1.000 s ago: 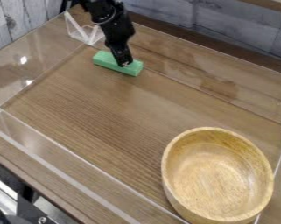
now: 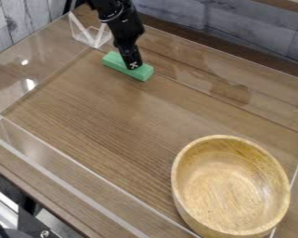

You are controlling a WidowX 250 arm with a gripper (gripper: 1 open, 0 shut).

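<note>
The black gripper [image 2: 129, 58] reaches down from the top left onto a green rectangular block [image 2: 127, 69] lying on the wooden table. Its fingers are at the upper right part of the block. Whether they are closed on it is too small to tell.
A large round yellowish wooden bowl [image 2: 229, 184] fills the lower right. A clear plastic object [image 2: 89, 30] is at the top left. The middle and left of the wooden table [image 2: 101, 139] are otherwise clear, and its back edge runs along the top right.
The gripper has shifted slightly and sits a little lower on the green block. The block and bowl are in about the same place.
</note>
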